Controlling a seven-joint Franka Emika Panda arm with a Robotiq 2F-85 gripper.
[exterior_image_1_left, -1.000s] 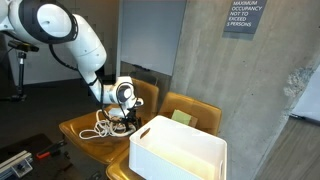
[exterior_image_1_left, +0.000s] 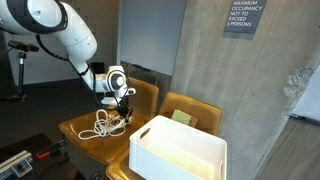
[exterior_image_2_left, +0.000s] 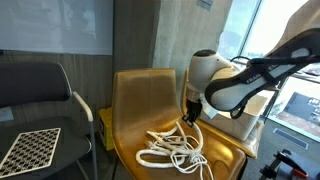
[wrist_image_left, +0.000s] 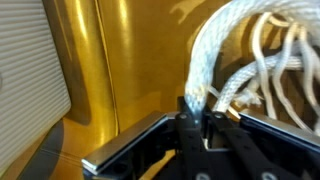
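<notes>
A thick white rope (exterior_image_1_left: 100, 128) lies in loose loops on the tan leather seat (exterior_image_1_left: 88, 146). In the second exterior view, the rope (exterior_image_2_left: 160, 152) spreads over the seat, and one length rises toward the arm. My gripper is shut on that length in the wrist view, with the rope arching up and away to the right from between its fingers. Thinner frayed white strands (wrist_image_left: 290, 60) hang beside it. The gripper (exterior_image_1_left: 124, 106) hangs just above the right side of the pile. Its fingertips are closed on the rope in the second exterior view.
A large white open box (exterior_image_1_left: 178, 152) stands in front, to the right of the rope in the first exterior view. Behind it is another tan chair with a small green square on it. A dark chair (exterior_image_2_left: 40, 140) stands at the left in the second exterior view.
The arm has risen and shifted slightly left over the last second. A length of rope has come up with the gripper, while most of the pile stays on the seat.
</notes>
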